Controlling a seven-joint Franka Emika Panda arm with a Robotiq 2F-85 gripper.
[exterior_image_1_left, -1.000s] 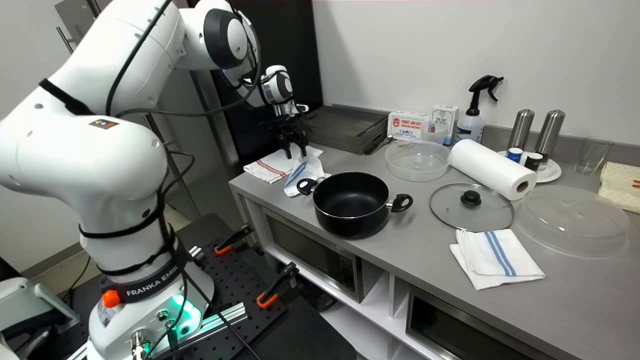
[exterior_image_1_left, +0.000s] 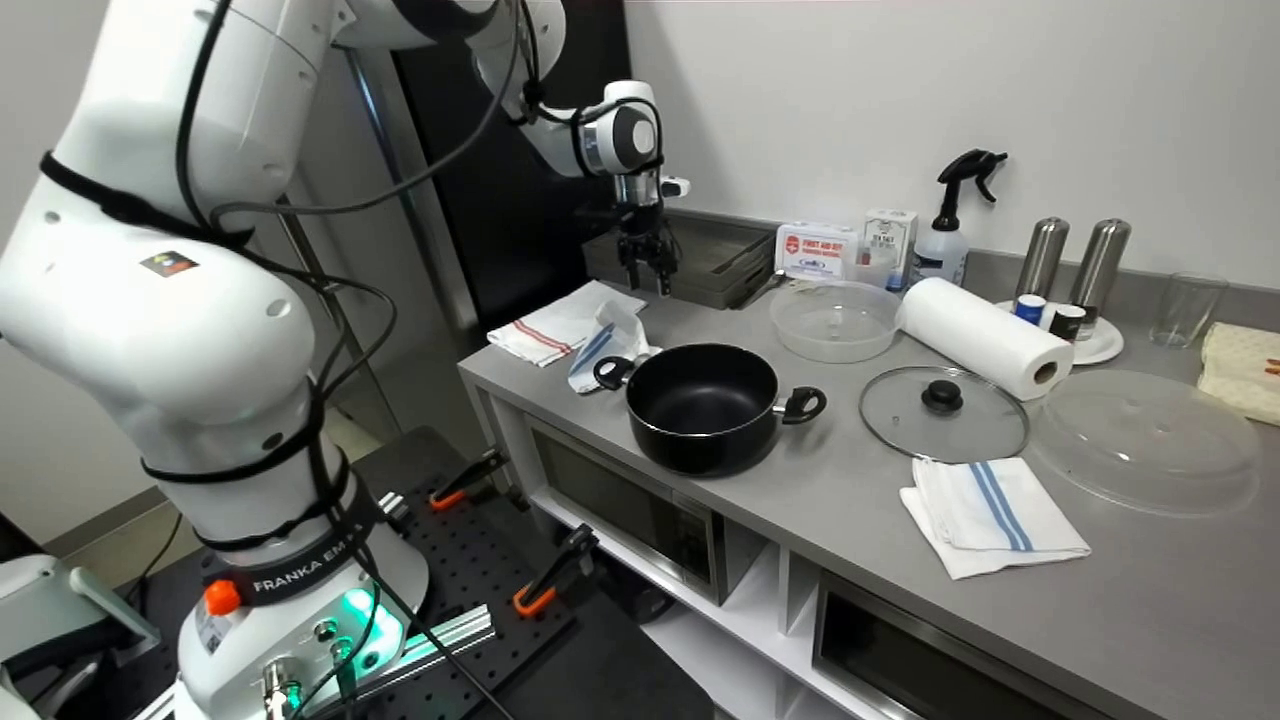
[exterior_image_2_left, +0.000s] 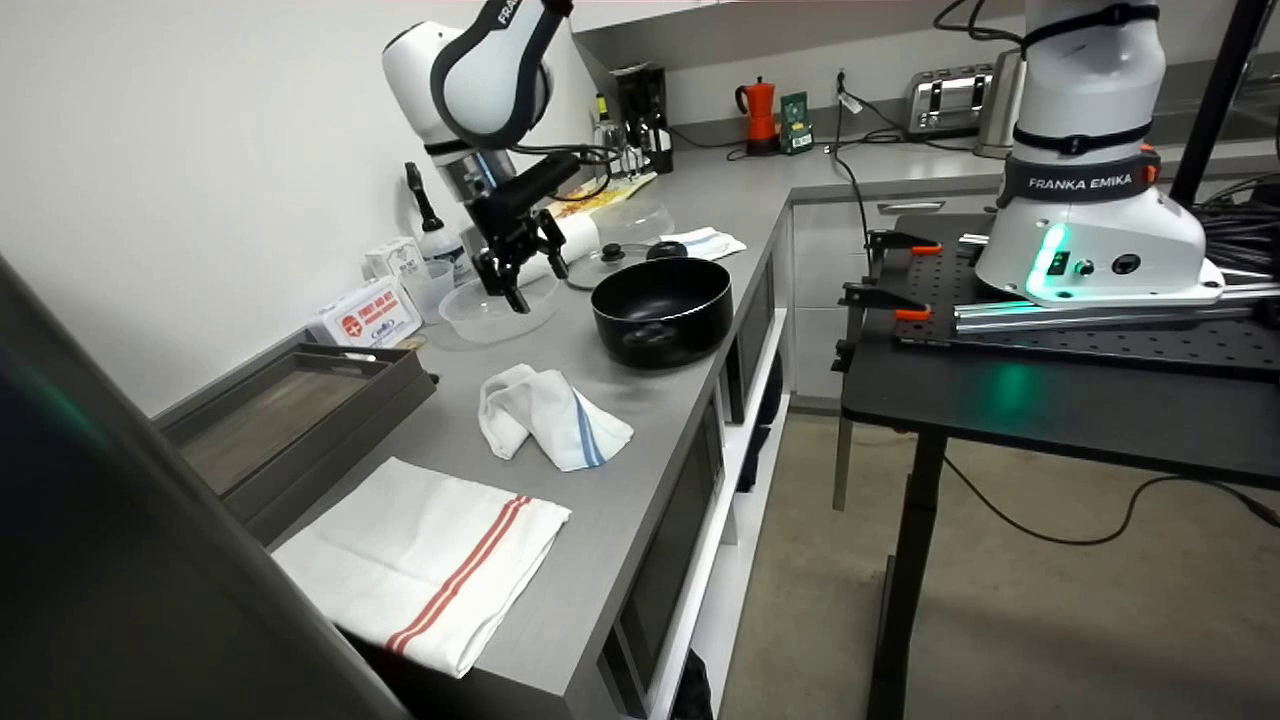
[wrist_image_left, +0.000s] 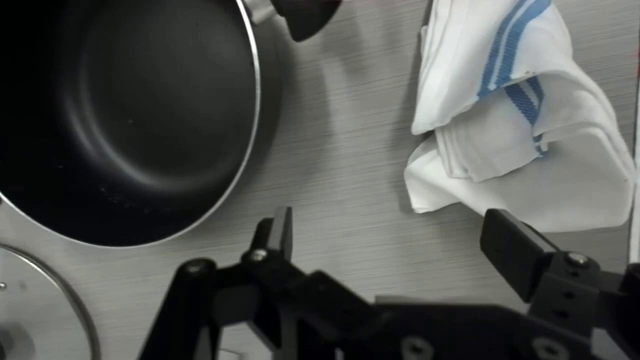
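My gripper stands open above the counter, its fingers wide apart with nothing between them. In the wrist view a crumpled white towel with blue stripes (wrist_image_left: 480, 138) lies beyond the right finger, apart from the gripper as far as I can tell. The black two-handled pot (wrist_image_left: 162, 90) sits uncovered at upper left and looks empty. Exterior view 2 has the gripper (exterior_image_2_left: 539, 275) raised over the counter, on the wall side of the pot (exterior_image_2_left: 662, 312). The crumpled towel (exterior_image_2_left: 552, 414) rests on the counter between the pot and a red-striped towel (exterior_image_2_left: 444, 552).
A glass lid (exterior_image_1_left: 894, 408) lies right of the pot, with a folded blue-striped towel (exterior_image_1_left: 996, 516) in front. Along the wall are grey trays (exterior_image_1_left: 732, 270), a first aid box (exterior_image_1_left: 812, 254), a clear bowl (exterior_image_1_left: 834, 324), a spray bottle (exterior_image_1_left: 942, 246) and a paper towel roll (exterior_image_1_left: 978, 330).
The gripper has risen and moved rightward and back, from over the crumpled towel to in front of the trays. Pot and towels look unmoved.
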